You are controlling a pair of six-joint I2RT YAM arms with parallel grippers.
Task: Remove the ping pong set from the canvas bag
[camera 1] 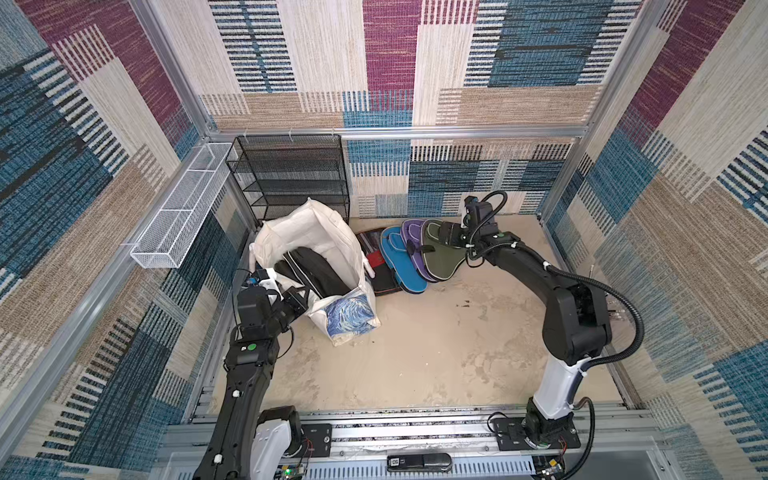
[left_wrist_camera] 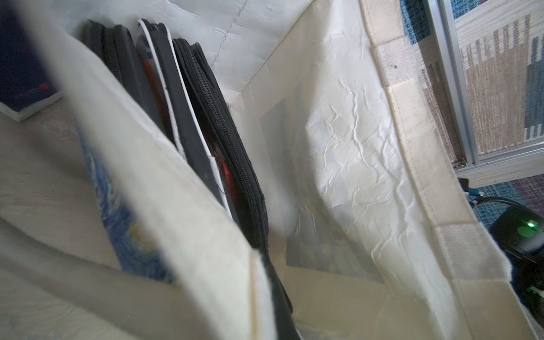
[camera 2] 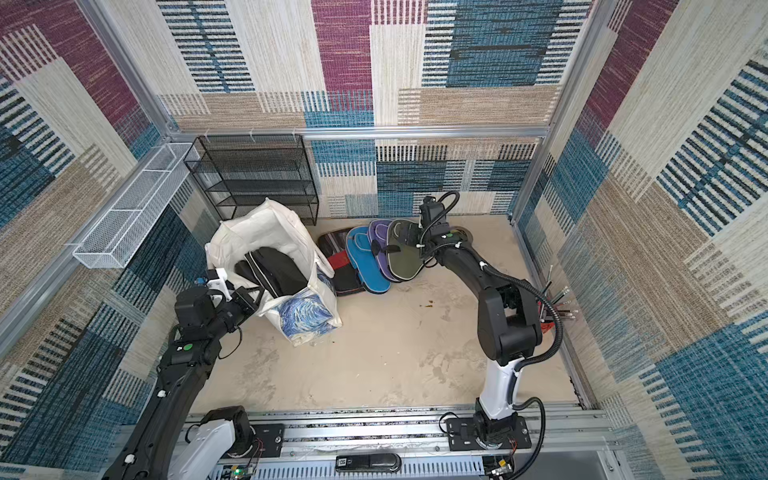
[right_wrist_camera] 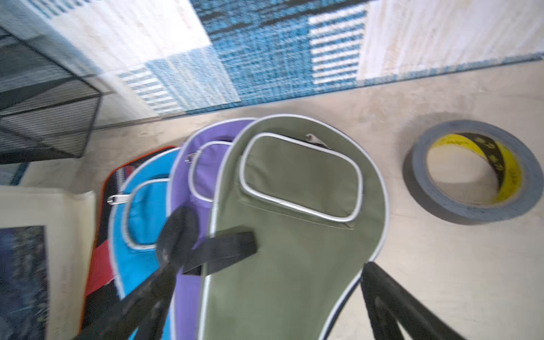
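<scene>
The cream canvas bag [camera 1: 296, 228] with a blue wave print stands open at centre left, several black zipped cases [left_wrist_camera: 226, 147] inside. My left gripper [camera 1: 297, 297] is at the bag's front left rim; whether anything is between its fingers is hidden, and it looks shut. Outside the bag, paddle cases overlap: black-red [camera 2: 342, 272], blue [right_wrist_camera: 136, 215], purple [right_wrist_camera: 187, 170] and olive [right_wrist_camera: 294, 266]. My right gripper hangs open over the olive case, nothing between its fingers.
A grey tape roll [right_wrist_camera: 430, 187] lies right of the cases. A black mesh rack [camera 1: 288, 160] stands behind the bag, a white wire basket [camera 1: 176, 216] on the left wall. The floor's front middle is clear.
</scene>
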